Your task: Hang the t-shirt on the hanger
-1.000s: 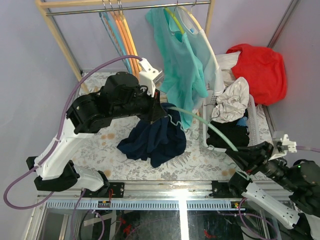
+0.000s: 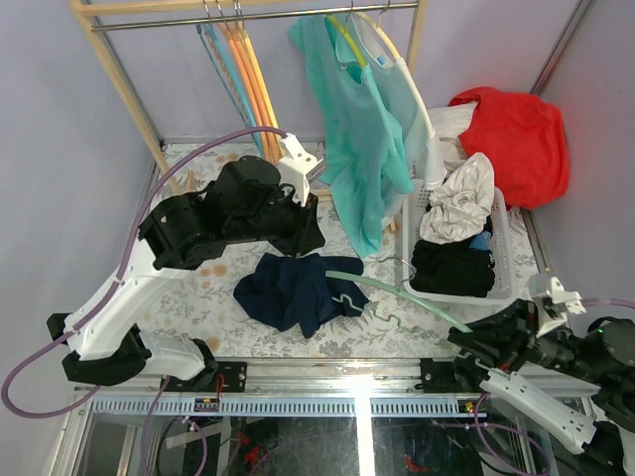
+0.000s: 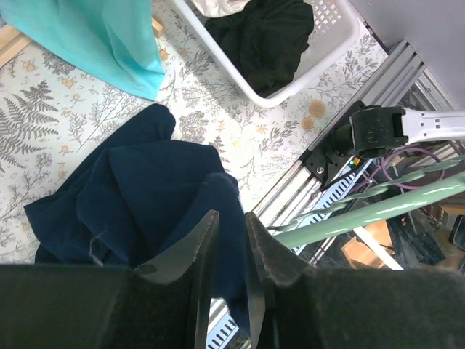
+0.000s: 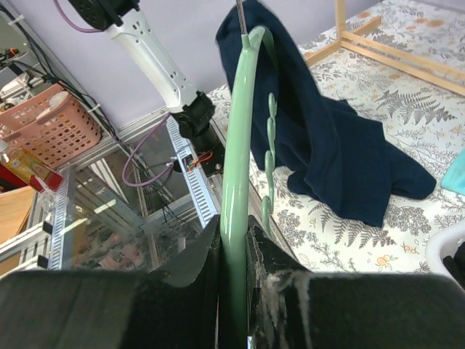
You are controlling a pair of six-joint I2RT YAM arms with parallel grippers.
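A navy t-shirt (image 2: 288, 296) (image 3: 131, 196) (image 4: 327, 153) lies bunched on the floral mat under my left gripper (image 2: 303, 238). In the left wrist view that gripper's fingertips are slightly apart, over the shirt; whether they touch cloth is unclear. My right gripper (image 2: 466, 335) is shut on a green hanger (image 2: 427, 307) (image 4: 238, 145), whose far end reaches into the shirt's area, with dark cloth around its tip in the right wrist view.
A white basket (image 2: 506, 258) (image 3: 258, 94) with clothes stands at the right, a red garment (image 2: 511, 144) behind it. At the back, a rail (image 2: 169, 22) holds empty hangers and teal and white shirts (image 2: 347, 149).
The hanger's far end and the top of the navy cloth have moved down toward the front. My left gripper has shifted slightly, and my right gripper has moved a little.
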